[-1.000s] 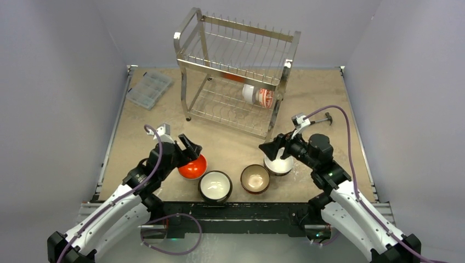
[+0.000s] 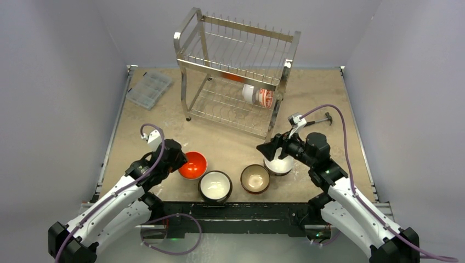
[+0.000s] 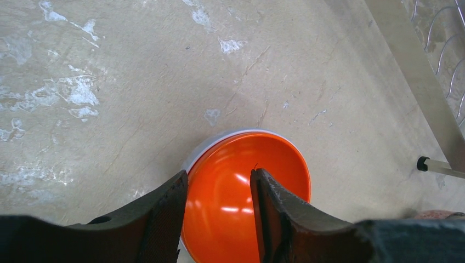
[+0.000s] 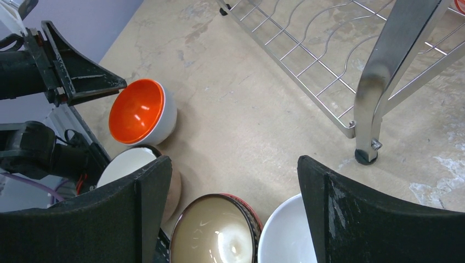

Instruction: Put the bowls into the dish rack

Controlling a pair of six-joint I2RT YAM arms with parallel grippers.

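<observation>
My left gripper points down just over the orange bowl (image 3: 241, 213), fingers apart, nothing seen held. In the top view it sits at that bowl's left. A black-rimmed white bowl (image 2: 215, 186), a tan bowl (image 2: 255, 178) and a white bowl (image 2: 277, 165) stand in a row to the right. My right gripper hangs open above the tan and white bowls. The steel dish rack (image 2: 248, 21) stands at the back, with a white dish (image 2: 248, 93) and a patterned one (image 2: 266, 97) on its lower level.
A clear plastic box (image 2: 148, 89) lies at the back left and a hammer (image 2: 328, 118) at the right. Bare table lies between the bowls and the rack.
My left gripper has moved left and tipped downward over the orange bowl's left side. My right arm has shifted slightly.
</observation>
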